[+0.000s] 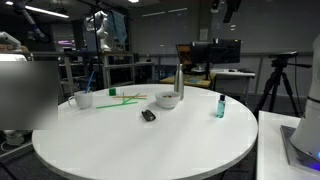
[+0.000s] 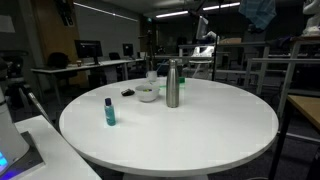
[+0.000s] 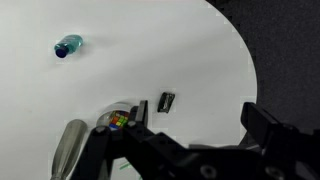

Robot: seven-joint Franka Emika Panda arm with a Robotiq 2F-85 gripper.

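Note:
High over the white round table [image 1: 150, 150], my gripper shows at the bottom of the wrist view, its two dark fingers spread wide. Nothing is held between them. Below, a small black object [image 3: 166, 102] lies on the tabletop. A white bowl [image 1: 168, 100] with colourful contents stands beside a tall silver flask [image 2: 173, 84]. Apart from these is a small teal bottle [image 2: 110, 113], upright near the table edge. A white mug [image 1: 83, 100] holding a blue item stands on the far side.
Green and orange sticks [image 1: 125, 101] and a small green block [image 1: 113, 92] lie near the mug. Much of the tabletop is bare. Desks with monitors [image 2: 90, 50] stand in the background. A grey panel [image 1: 30, 95] blocks the left of exterior view 1.

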